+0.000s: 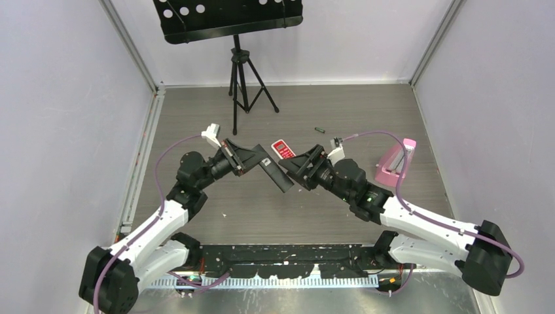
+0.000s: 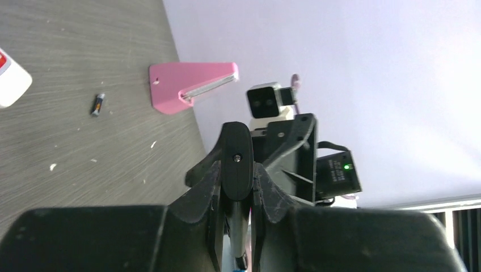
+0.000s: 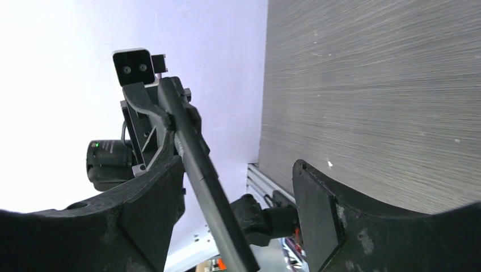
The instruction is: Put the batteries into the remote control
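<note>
A long dark grey remote (image 1: 277, 174) is held by my left gripper (image 1: 255, 154), which is closed on its end; in the left wrist view it points away end-on between the fingers. My right gripper (image 1: 288, 169) stands open just right of the remote, nothing seen between its fingertips except the remote behind. A small battery (image 1: 320, 129) (image 2: 97, 104) lies on the floor at the back right. A red-and-white calculator-like object (image 1: 283, 148) (image 2: 11, 82) lies behind the grippers.
A pink holder (image 1: 386, 172) (image 2: 167, 85) stands at the right. A black music stand (image 1: 235, 65) stands at the back. The front half of the floor (image 1: 275, 222) between the arms is clear.
</note>
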